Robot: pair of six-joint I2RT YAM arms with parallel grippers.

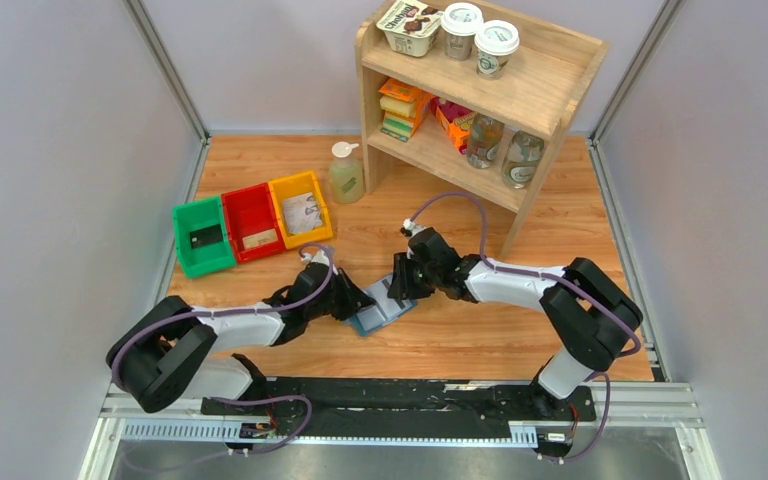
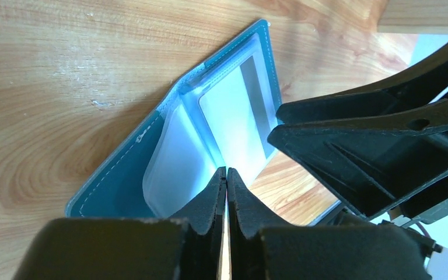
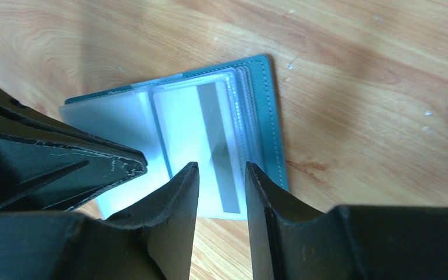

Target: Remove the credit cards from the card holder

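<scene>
The teal card holder (image 1: 385,312) lies open on the wood table between both grippers, its clear sleeves (image 3: 192,146) showing a white card with a grey stripe. My left gripper is over the holder's sleeve, its fingertips meeting with nothing visible between them. My right gripper is over the striped card's sleeve, fingertips apart and nothing between them; in the left wrist view it hangs beside the holder's right side.
Green, red and yellow bins (image 1: 250,220) sit back left, beside a soap bottle (image 1: 346,178). A wooden shelf (image 1: 430,155) with cups, bottles and packets stands at the back right. Table front right is clear.
</scene>
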